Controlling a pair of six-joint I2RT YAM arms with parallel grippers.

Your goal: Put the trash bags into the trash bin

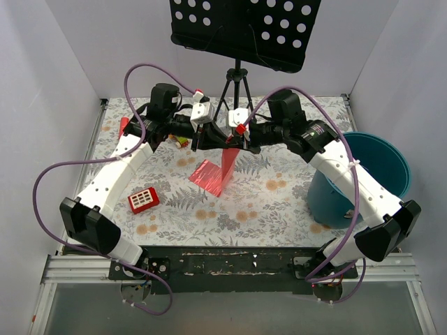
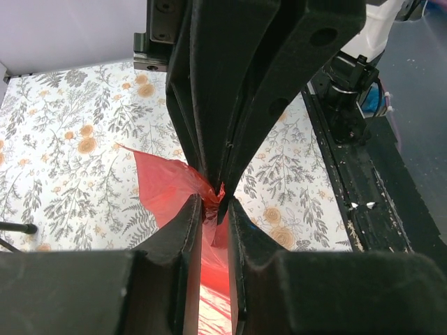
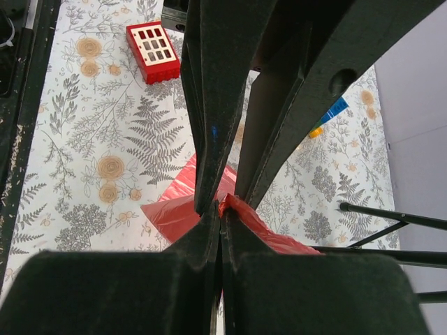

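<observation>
A thin red plastic bag (image 1: 229, 166) hangs above the middle of the table, pinched near its top by my right gripper, whose fingers are together on it. My left gripper meets it from the other side. Its fingers stand a little apart, with red plastic visible in the gap in the left wrist view. A flat red sheet (image 1: 207, 177) lies on the table under the hanging bag; whether the two are joined cannot be told. The teal trash bin (image 1: 327, 202) stands at the right, partly behind the right arm.
A red box with white cells (image 1: 143, 199) lies on the left of the table. A yellow-green item (image 1: 181, 141) sits behind the left gripper. The black music stand (image 1: 237, 72) rises at the back. The front middle of the patterned table is clear.
</observation>
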